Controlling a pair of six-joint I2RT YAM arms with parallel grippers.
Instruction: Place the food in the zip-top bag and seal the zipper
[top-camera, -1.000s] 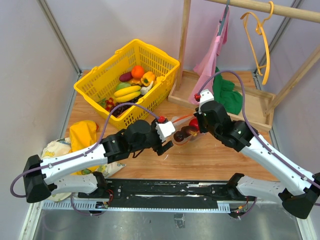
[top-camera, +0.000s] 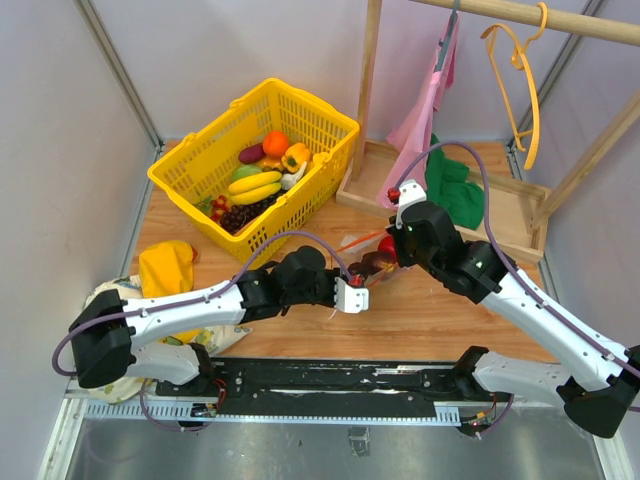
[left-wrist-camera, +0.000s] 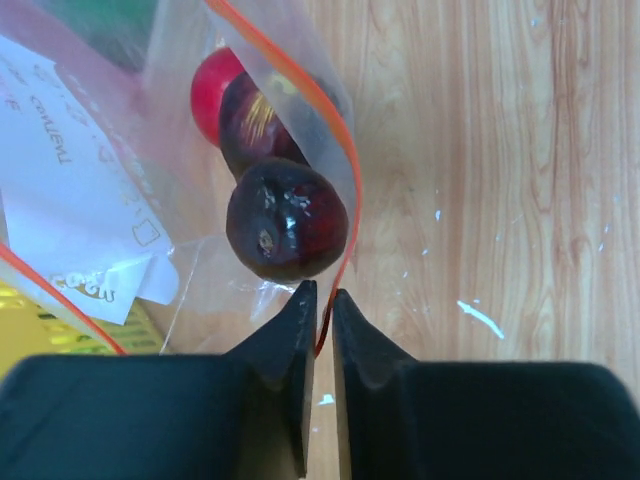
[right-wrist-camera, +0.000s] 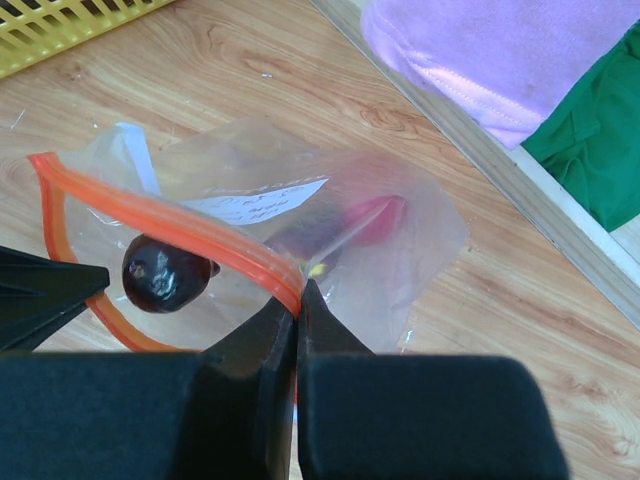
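A clear zip bag with orange zipper lips (right-wrist-camera: 170, 215) lies on the table, holding a dark round fruit (left-wrist-camera: 287, 218), a second dark fruit and a red one (left-wrist-camera: 216, 95). My right gripper is shut on the bag's orange zipper edge near its middle. My left gripper has its fingertips at the other lip's orange edge, just below the dark fruit, nearly closed around it; whether they grip it is not clear.
A yellow basket (top-camera: 185, 180) of produce stands at the back left. A wooden rack base (top-camera: 360, 195) with green cloth is behind the bag, pink cloth hanging above. Yellow cloth (top-camera: 165, 268) lies at the left.
My left gripper has moved right and toward the front, turning onto the bag's zipper edge. My right gripper stays in place.
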